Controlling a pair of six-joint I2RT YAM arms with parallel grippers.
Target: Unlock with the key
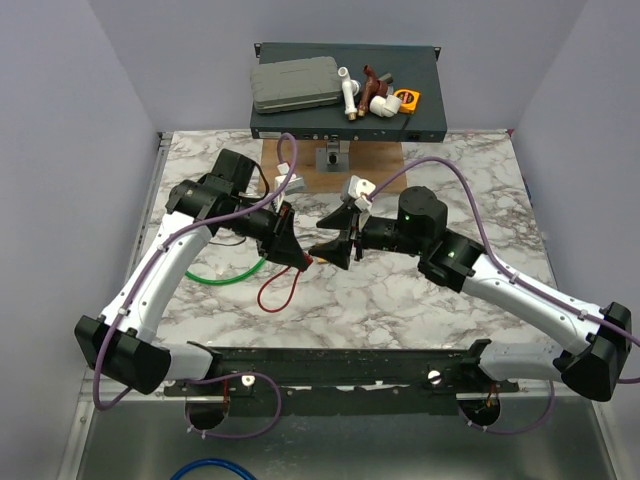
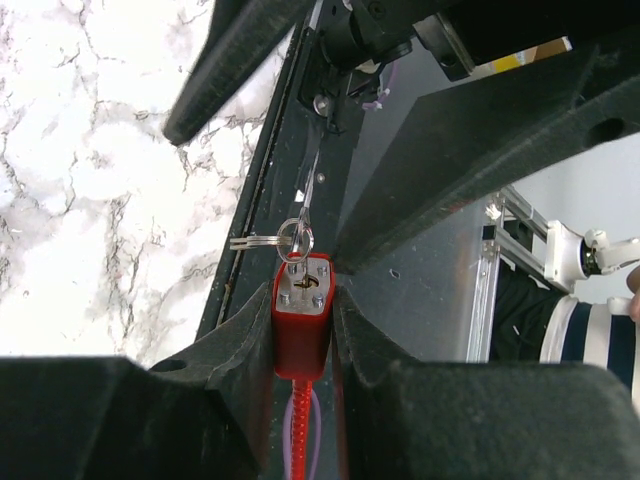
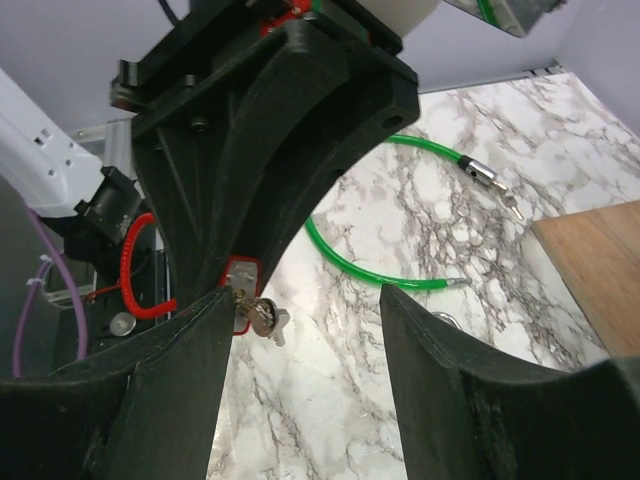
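Note:
My left gripper is shut on a red padlock with a red cable below it, hanging in a loop in the top view. Keys on a ring hang at the lock's top, one apparently in its keyhole. My right gripper is part open at the lock, its fingers on either side of the key area; whether they touch the key is unclear.
A green cable lies on the marble table. A wooden board is at the back, beneath a dark shelf holding a grey case and pipe fittings. The front right tabletop is clear.

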